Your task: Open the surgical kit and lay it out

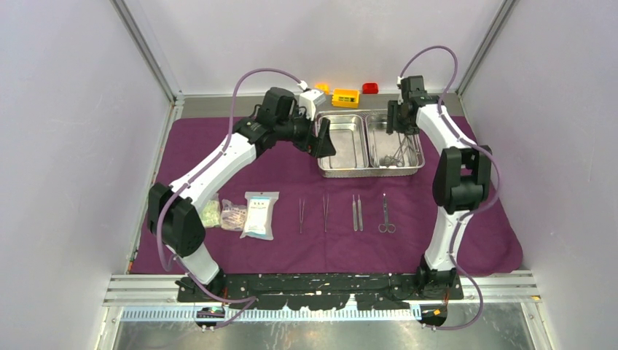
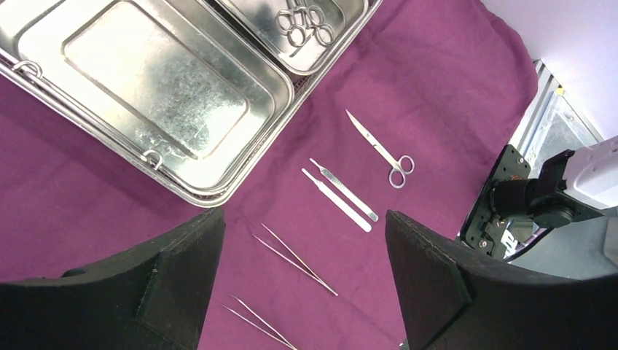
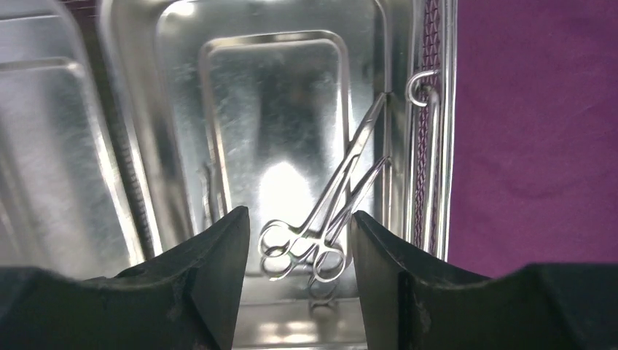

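In the right wrist view, ringed clamps [image 3: 321, 219] lie overlapping in the tray's right compartment [image 3: 262, 95]. My right gripper hangs above them, fingers part open, with nothing held between its fingers. Near the left compartment [image 1: 341, 138], which looks empty, my left gripper stands open and holds nothing. On the purple cloth lie scissors [image 2: 382, 149], two slim scalpel handles [image 2: 341, 197] side by side, and two tweezers [image 1: 302, 216] [image 1: 326, 214]. A white printed packet [image 1: 259, 216] and a bag of cotton balls [image 1: 233, 216] rest at the left.
Partly behind the left arm is a greenish bag [image 1: 210, 213]. Yellow [image 1: 345, 98] and red [image 1: 370, 88] bins stand behind the tray. Wire handles [image 3: 430, 160] line the tray's rim. Cloth right of the scissors is bare.
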